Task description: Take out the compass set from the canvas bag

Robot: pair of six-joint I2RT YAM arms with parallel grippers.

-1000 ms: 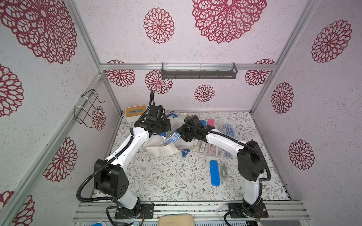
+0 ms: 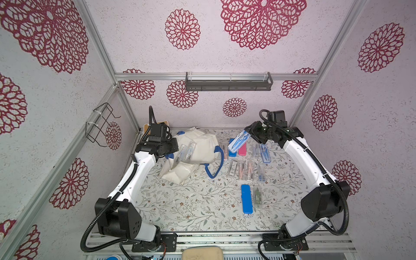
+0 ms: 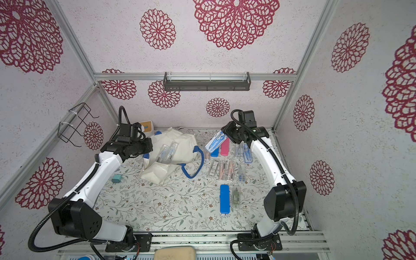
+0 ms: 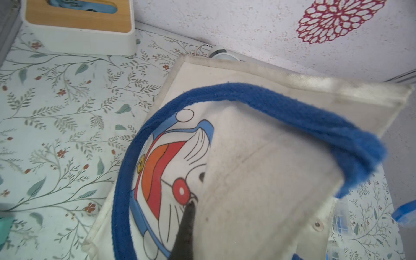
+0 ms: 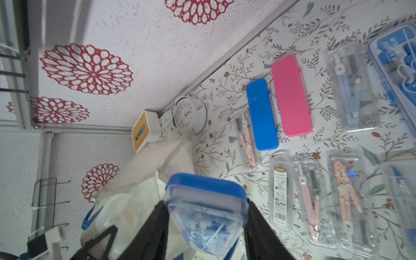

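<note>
The cream canvas bag (image 2: pixel 203 147) with blue handles lies open at left-center, clear cases inside; its cartoon print shows in the left wrist view. My right gripper (image 2: pixel 255 129) grips a clear compass set (image 2: pixel 238 141) with blue contents, lifted to the right of the bag above the laid-out cases; in the right wrist view the set (image 5: pixel 205 216) sits between its fingers. My left gripper (image 2: pixel 169 147) hangs over the bag's left side, apparently shut on its cloth, and shows dark in the top views.
Several cases lie right of the bag, including pink (image 5: pixel 290 95), blue (image 5: pixel 262 112) and clear ones. A long blue case (image 2: pixel 246 198) lies nearer the front. A white box (image 4: pixel 78 39) stands at the back left. The front-middle tabletop is mostly bare.
My right gripper has risen and moved right out of the bag, carrying the compass set. The left gripper has moved leftward; the bag's right handle now shows more fully.
</note>
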